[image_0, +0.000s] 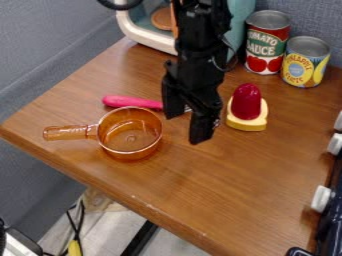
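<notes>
My black gripper (189, 112) hangs over the middle of the wooden table, its fingers spread apart and pointing down. Behind it and to its left lies a pink utensil (131, 101), partly hidden by the gripper. An amber pan with a handle (130, 142) sits to the front left of the gripper. A red object on a yellow base (246, 108) stands just right of the gripper.
At the back stand a tomato can (266, 45), a yellow can (305, 65) and a pale teal appliance (144, 25). A dark unit with white knobs (325, 210) lines the right edge. The front middle of the table (214, 200) is clear.
</notes>
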